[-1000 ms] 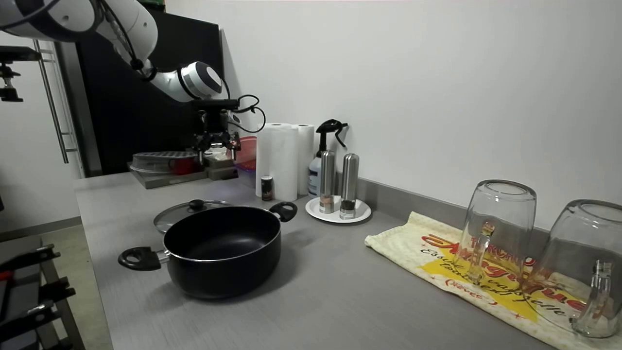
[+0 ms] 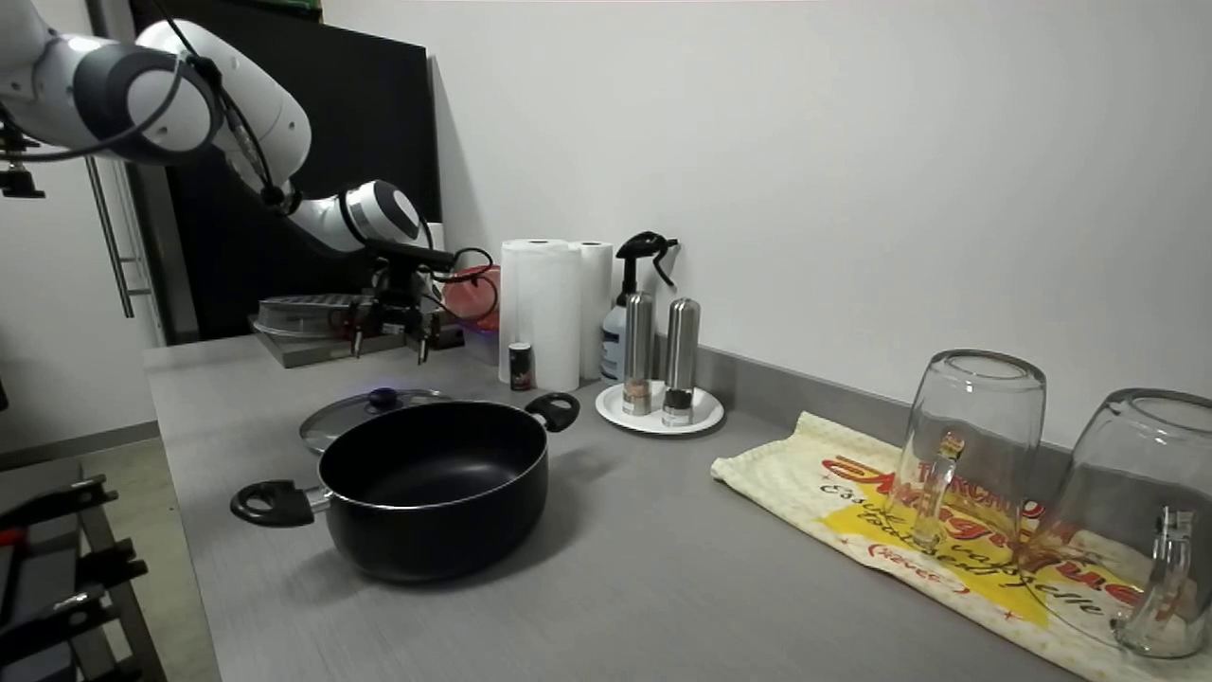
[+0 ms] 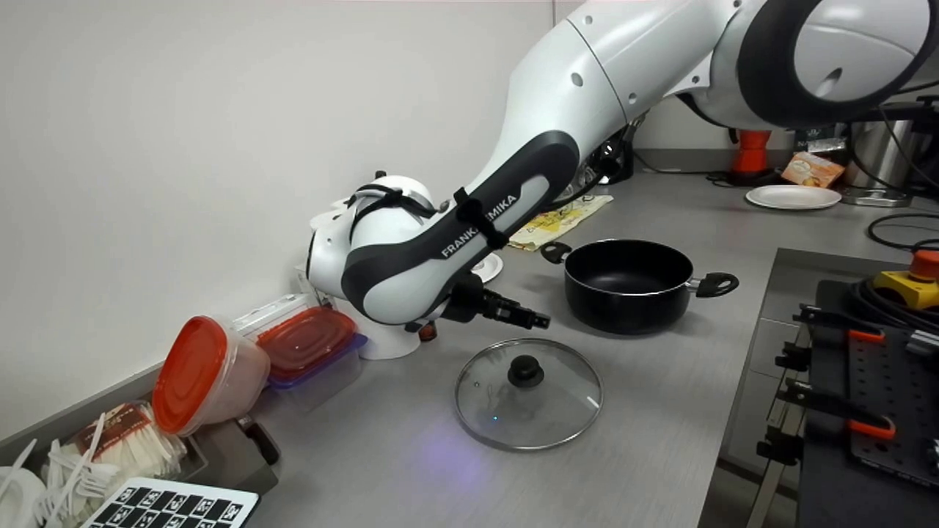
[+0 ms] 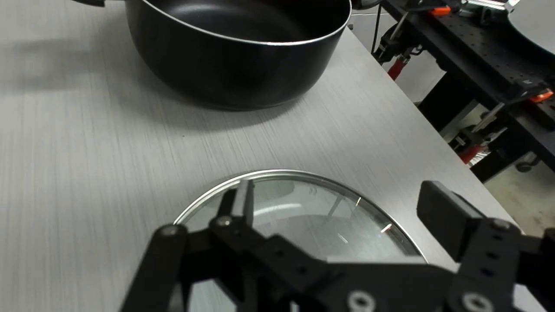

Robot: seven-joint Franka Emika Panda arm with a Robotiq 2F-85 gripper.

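A round glass lid with a metal rim and a black knob lies flat on the grey counter. Beside it stands a black two-handled pot, uncovered and empty. My gripper hangs above the counter near the lid, fingers pointing down. In the wrist view the gripper is open, its fingers wide apart with nothing held between them. Part of the lid shows through that gap from above, while its knob is hidden there by the gripper's body.
Paper rolls, a small dark shaker and a plate with two grinders line the wall. Plastic tubs with red lids sit near the wall. Two upturned glass mugs rest on a towel. The counter's front is clear.
My arm and gripper have come down closer to the counter and shifted slightly left in exterior view 1. The pot and lid have stayed in place.
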